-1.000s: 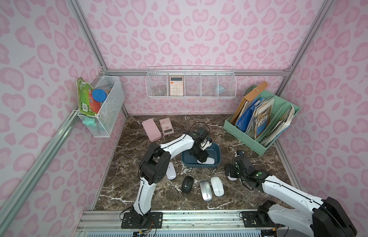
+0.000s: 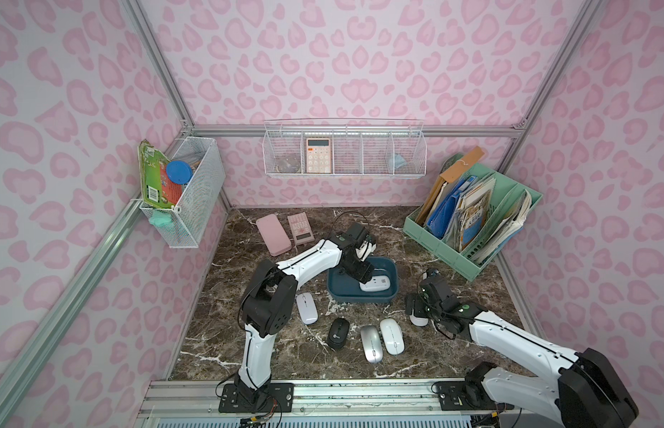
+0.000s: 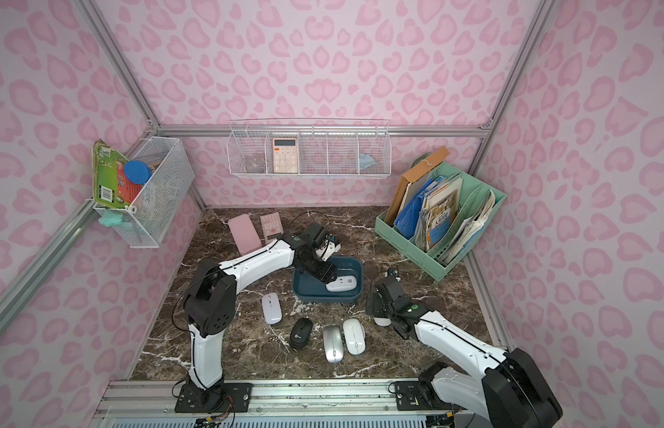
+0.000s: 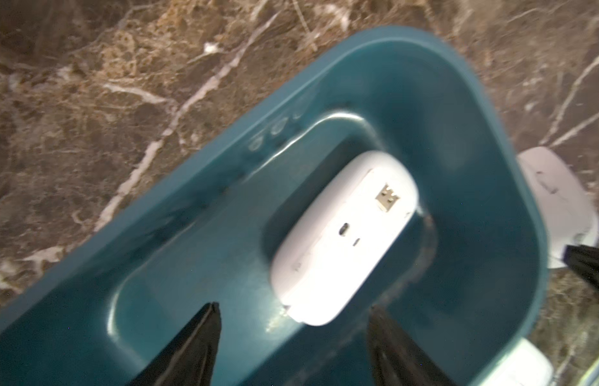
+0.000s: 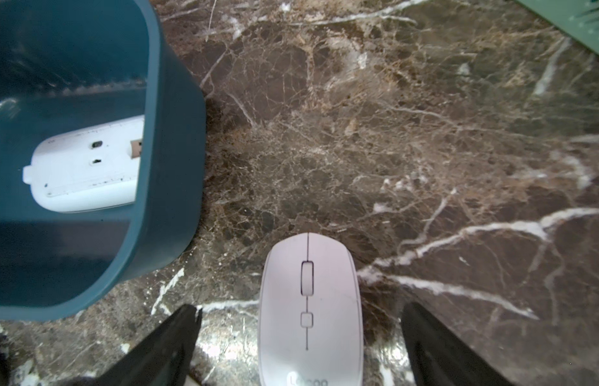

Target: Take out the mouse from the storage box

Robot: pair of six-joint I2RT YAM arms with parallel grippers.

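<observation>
A white mouse (image 4: 341, 238) lies underside up inside the dark teal storage box (image 3: 327, 296), toward its right end. Over the box, my left gripper stands open, its fingertips short of that mouse with nothing between them. On the table just right of the box, my right gripper stands open above another pale mouse (image 5: 309, 296), which lies between its fingers in the right wrist view; whether they touch it, I cannot tell.
Several loose mice (image 2: 391, 335) lie in front of the box. A pink pouch (image 2: 273, 234) and pink calculator (image 2: 300, 228) are behind left. A green file holder (image 2: 435, 249) fills the back right. Wire baskets (image 2: 346, 153) hang on the walls.
My left gripper has shifted slightly over the box. My right arm has barely moved.
</observation>
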